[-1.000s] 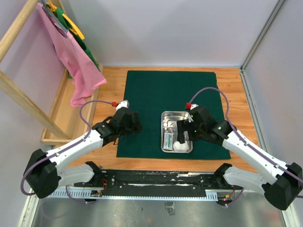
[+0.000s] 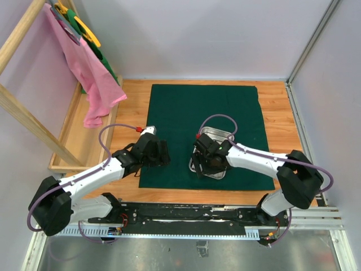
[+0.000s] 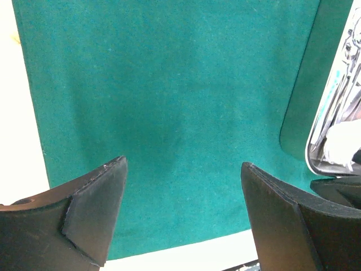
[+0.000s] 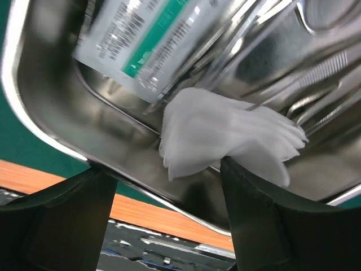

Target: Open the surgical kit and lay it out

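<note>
A steel tray [image 2: 219, 132] sits on the dark green cloth [image 2: 192, 101], mostly covered by my right arm in the top view. In the right wrist view it holds a white gauze bundle [image 4: 208, 130], a paper packet [image 4: 132, 42] with a green stripe, and metal instruments [image 4: 316, 73]. Over the tray's near wall, my right gripper is part open; the gauze lies just beyond its fingertips, not gripped. My left gripper is part open over bare cloth, left of the tray, with nothing between its fingers.
At the left stands a wooden rack [image 2: 62, 152] with a pink cloth [image 2: 90, 73] hanging from it. The far half of the green cloth is clear. Wooden table [image 2: 282, 130] shows around its edges.
My right arm has swung left and now covers most of the tray, which was in plain view before. The left arm has shifted only slightly.
</note>
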